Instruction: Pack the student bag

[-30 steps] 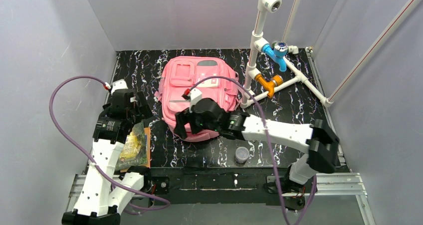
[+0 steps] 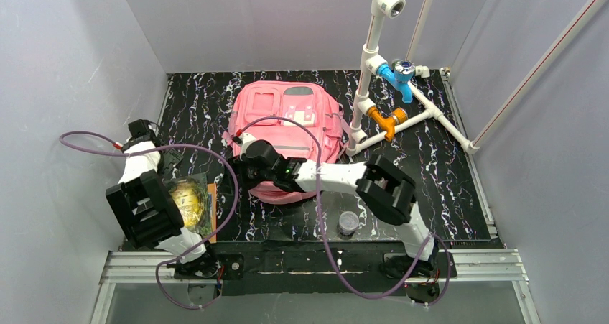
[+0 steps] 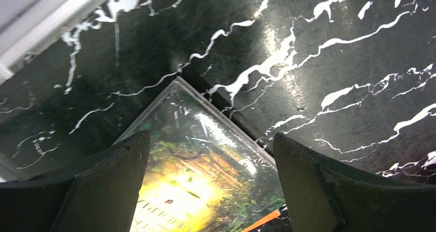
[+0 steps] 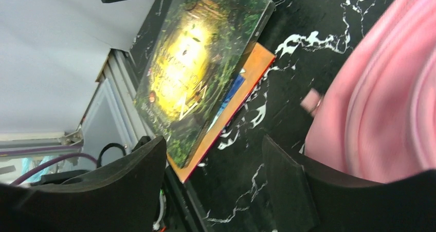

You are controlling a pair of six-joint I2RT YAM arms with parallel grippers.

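A pink backpack (image 2: pixel 287 112) lies at the middle of the table. Left of it, a glossy book (image 2: pixel 185 202) with a yellow-green cover lies on an orange book (image 4: pixel 254 70). My left gripper is above the glossy book's far end, open, nothing gripped between its fingers. My right gripper hangs by the backpack's lower left, angled toward the books, open with nothing between its fingers.
A white pipe stand (image 2: pixel 365 87) with blue and orange fittings occupies the right side. A small round container (image 2: pixel 348 222) lies near the front edge. Grey walls enclose the table (image 2: pixel 194 101).
The left arm has swung back to the left, uncovering more of the books. My right gripper has moved left across the backpack toward the books.
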